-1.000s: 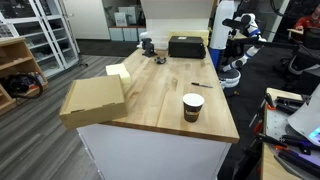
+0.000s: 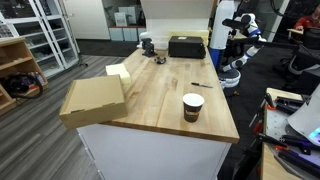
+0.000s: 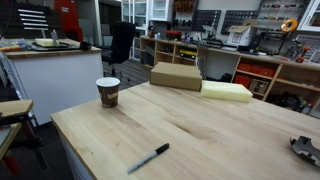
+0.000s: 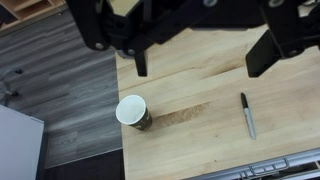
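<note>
A brown paper cup with a white rim (image 2: 192,108) stands upright near the table's front right corner; it also shows in exterior view 2 as a dark printed cup (image 3: 108,95). A dark marker (image 3: 148,158) lies flat on the wood, apart from the cup. From the wrist view, I look down on the cup (image 4: 133,112) at lower left and the marker (image 4: 248,116) at lower right. My gripper is open above the table, its two black fingers wide apart and only tabletop visible between them. The gripper cannot be made out clearly in either exterior view.
A cardboard box (image 2: 93,100) sits at the table's left edge, with a pale yellow block (image 2: 118,73) behind it. Farther back is a black case (image 2: 186,47). A dark object (image 3: 306,149) lies at the right edge of exterior view 2. Mid-table wood is mostly bare.
</note>
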